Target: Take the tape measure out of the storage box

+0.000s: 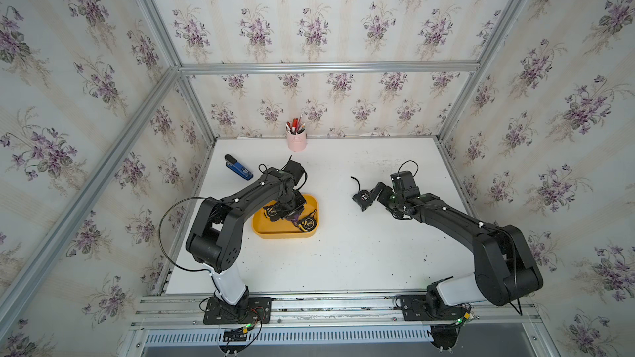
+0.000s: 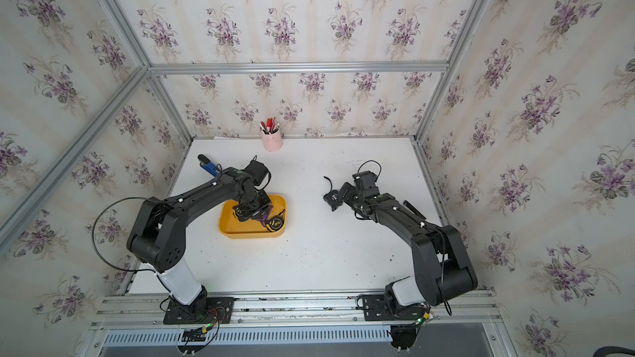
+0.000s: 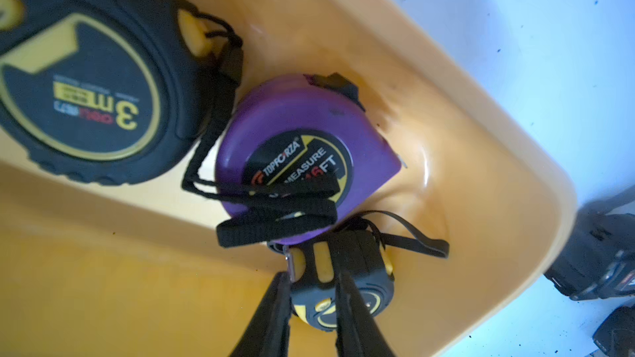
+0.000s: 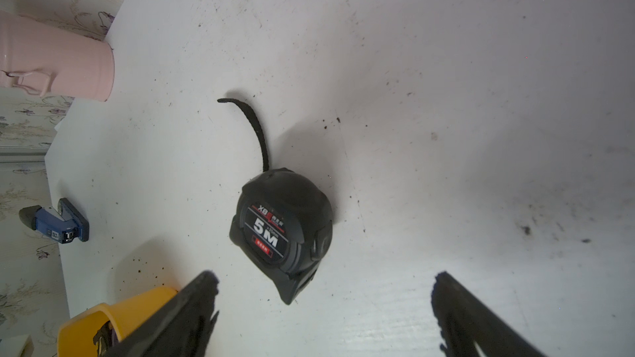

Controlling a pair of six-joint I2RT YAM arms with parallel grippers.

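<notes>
Inside the orange storage box [image 1: 284, 233] lie a large black-and-yellow tape measure [image 3: 79, 86], a purple tape measure [image 3: 304, 119] and a small black-and-yellow tape measure [image 3: 340, 264]. A black strap lies across the purple one. My left gripper is down over the box, its fingers a short way apart and overlapping the small tape measure in the left wrist view; whether they grip it, I cannot tell. On the table, a black 5M tape measure [image 4: 281, 224] lies clear of the box. My right gripper stands open near it, nothing between its fingers.
A blue stapler [image 1: 238, 167] lies behind the box to the left. Against the back wall stands a pink cup [image 1: 296, 138] of pens. The table [image 1: 357, 257] is bare at its front and centre.
</notes>
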